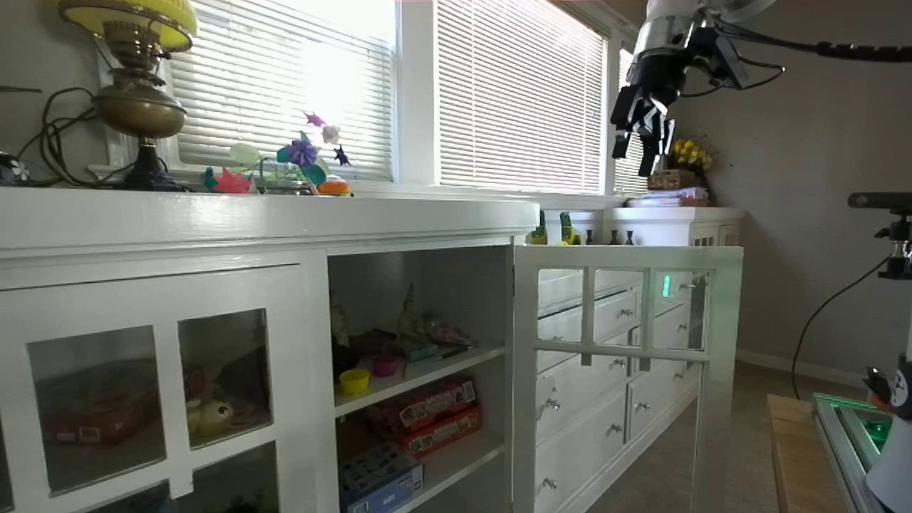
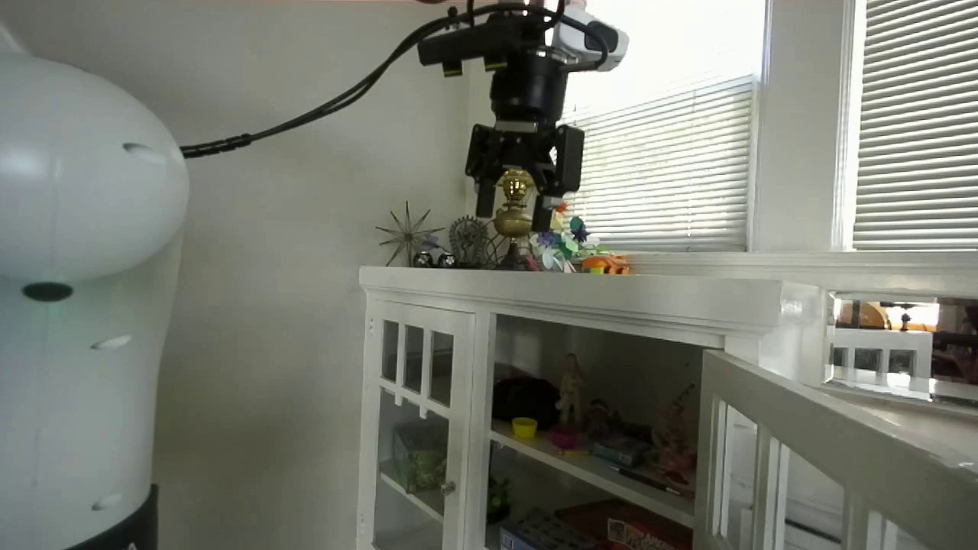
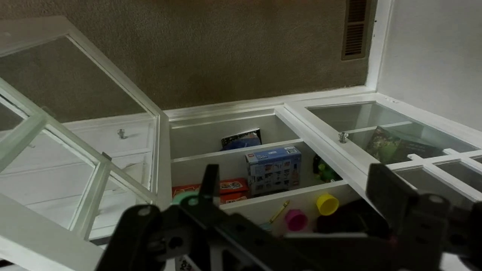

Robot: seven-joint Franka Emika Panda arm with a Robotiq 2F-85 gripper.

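My gripper point(image 2: 513, 215) hangs in the air, pointing down, with its fingers apart and nothing between them. In exterior view 1 the same gripper point(image 1: 637, 162) is at the upper right, higher than the open cabinet door point(image 1: 722, 376). Inside the white cabinet, a yellow cup point(image 3: 327, 204) and a magenta cup point(image 3: 296, 219) stand on the upper shelf point(image 1: 427, 372), beside a yellow crayon-like stick point(image 3: 280, 211). One shelf lower are a blue box point(image 3: 273, 169) and red boxes point(image 1: 440, 415). Part of the upper shelf is hidden behind my fingers in the wrist view.
The left glass door point(image 2: 417, 367) is closed; the right one stands swung out into the room. On the cabinet top point(image 2: 596, 286) are a brass lamp point(image 1: 140, 111) and colourful flower ornaments point(image 1: 299, 158). A wooden table edge point(image 1: 795, 453) is at the right.
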